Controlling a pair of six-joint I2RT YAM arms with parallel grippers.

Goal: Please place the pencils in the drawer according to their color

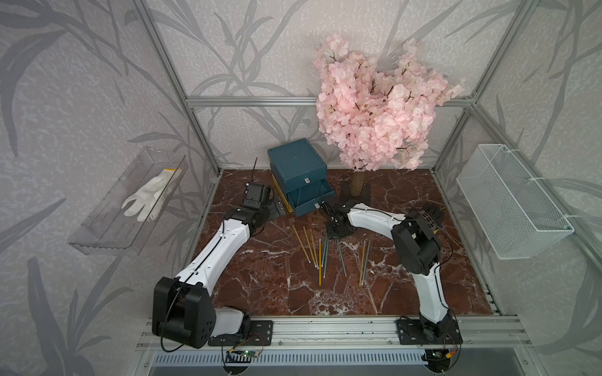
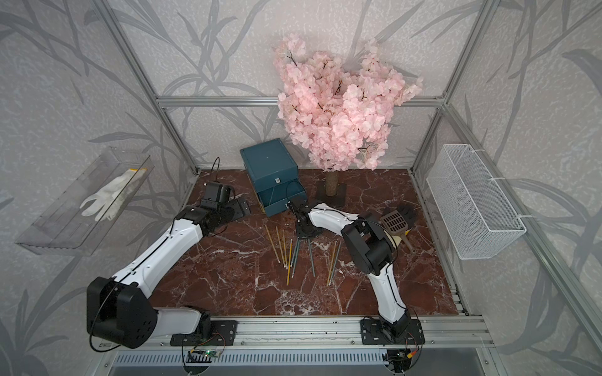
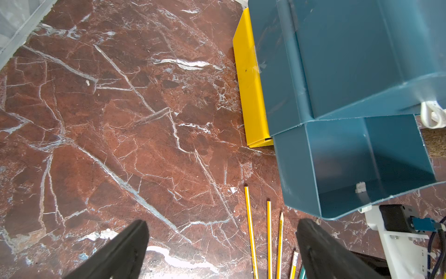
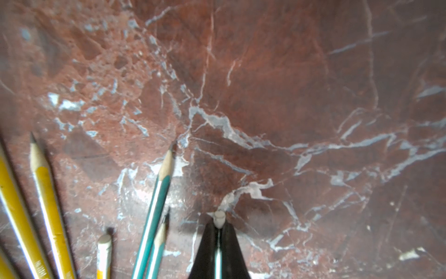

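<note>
Yellow pencils and green pencils lie spread on the marble table in front of the blue drawer box. Its blue drawer stands pulled out, with no pencil visible inside. A yellow drawer-like part juts from the box's left side. Left of the box, my left gripper hovers open with nothing between its fingers. My right gripper is shut at the eraser end of a green pencil, whose white eraser shows past the fingertips; part of its green shaft shows between the fingers.
Behind the right arm a vase of pink blossoms stands beside the box. A brown slotted tool lies at the right. Side baskets hang at both walls, the wire one on the right. Table space at the front left is clear.
</note>
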